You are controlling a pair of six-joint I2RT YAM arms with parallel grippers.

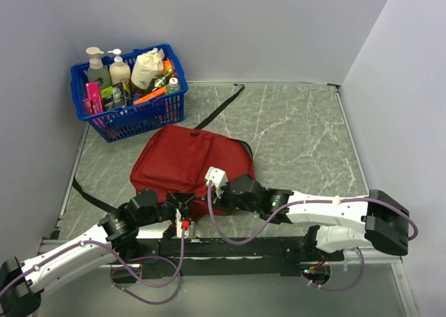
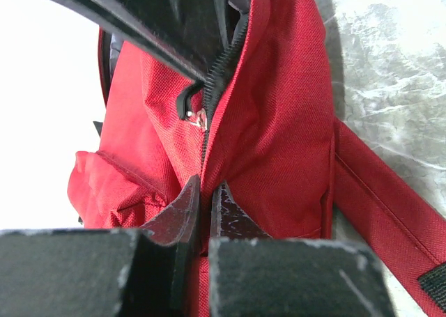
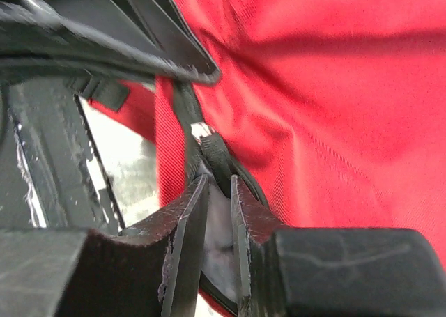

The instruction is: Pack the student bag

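Note:
The red bag (image 1: 185, 157) lies on the marbled table, its near edge under both grippers. In the left wrist view my left gripper is shut on a fold of red fabric beside the black zipper (image 2: 224, 63). A metal zipper slider (image 2: 200, 119) with a black pull sits just beyond its fingertips. My right gripper stands part open at the same zipper; its fingers lie on either side of the grey lining, close to the black pull (image 3: 217, 157). Whether the pull is between the pads I cannot tell. From above, the arms hide the zipper.
A blue basket (image 1: 132, 125) at the back left holds bottles, a pink pack (image 1: 93, 97) and several other items. Black straps (image 1: 221, 108) stretch out from the bag. The table's right side (image 1: 300, 136) is clear.

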